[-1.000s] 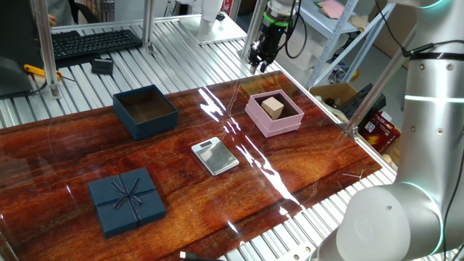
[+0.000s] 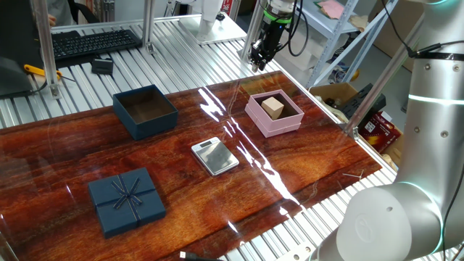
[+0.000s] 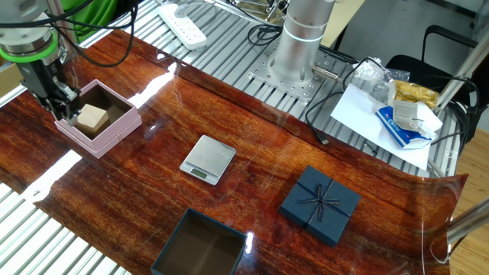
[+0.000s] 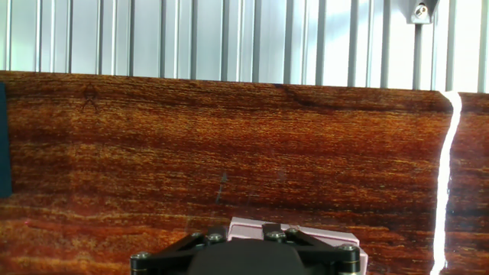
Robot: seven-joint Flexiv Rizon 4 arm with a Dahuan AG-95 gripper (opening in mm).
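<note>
A pale wooden block (image 2: 272,108) rests inside the open pink box (image 2: 274,130); the other exterior view also shows the block (image 3: 92,117) in there. My gripper (image 2: 258,65) hangs in the air beyond the box, its fingers parted and nothing seen between them. Exterior view 2 has the gripper (image 3: 64,107) overlapping the box's corner. Along the bottom of the wrist view the gripper's linkage spreads wide, with part of the pink box (image 4: 306,231) behind it. A small silver scale (image 2: 215,156) lies bare mid-table.
A dark blue open box (image 2: 146,129) stands on the wood-look sheet, with a closed dark blue lid bearing a bow (image 2: 127,202) apart from it. A keyboard (image 2: 90,44) is at the back left. Free surface surrounds the scale (image 3: 208,160).
My gripper and forearm have shifted very slightly in exterior view 1. The block, boxes and scale have stayed in place.
</note>
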